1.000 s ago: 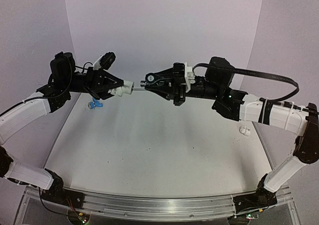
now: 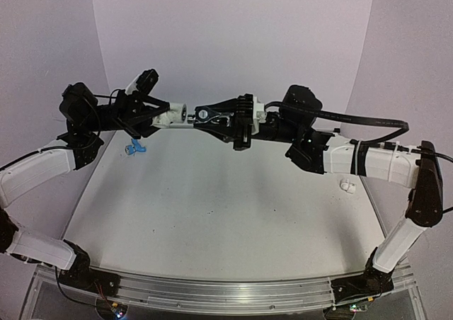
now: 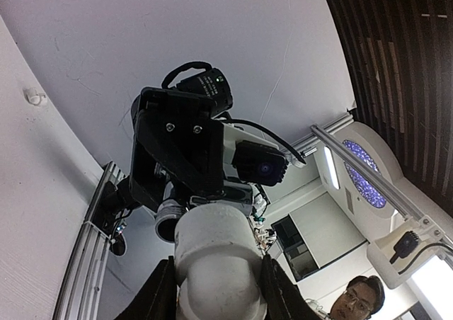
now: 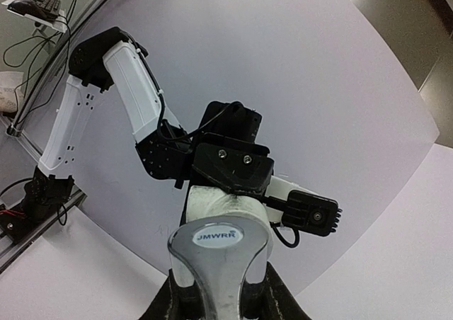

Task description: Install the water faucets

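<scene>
In the top view, my left gripper is shut on a white pipe fitting, its round opening turned right. Facing it, my right gripper is shut on a chrome faucet, whose end lies very near that opening. Whether the two touch or the end has entered, I cannot tell. The left wrist view has the fitting upright between the fingers, with a chrome outlet beside it. In the right wrist view, the faucet's handle hides the joint, and the white fitting shows just behind.
A blue fitting lies on the table at the left. Over at the right edge rests a white elbow. The table's middle is bare, with walls at the back and sides.
Both arms have shifted left, the right one further. The gap between faucet and white fitting has narrowed to almost nothing. Both grippers have kept their parts.
</scene>
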